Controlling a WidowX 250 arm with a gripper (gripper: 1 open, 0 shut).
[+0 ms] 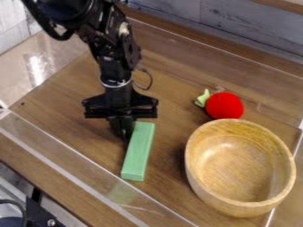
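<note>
The black gripper [123,126] points down at the table, its fingertips low beside the upper left end of a green block [137,152]. It appears shut, and I see nothing held between its fingers; whether it touches the block is unclear. A round wooden bowl [239,171] sits at the right, and a red plush vegetable with a green top [224,105] lies behind it.
The wooden table [59,106] is clear to the left of and behind the arm. A transparent rail runs along the near left edge, with a pale wall at the back.
</note>
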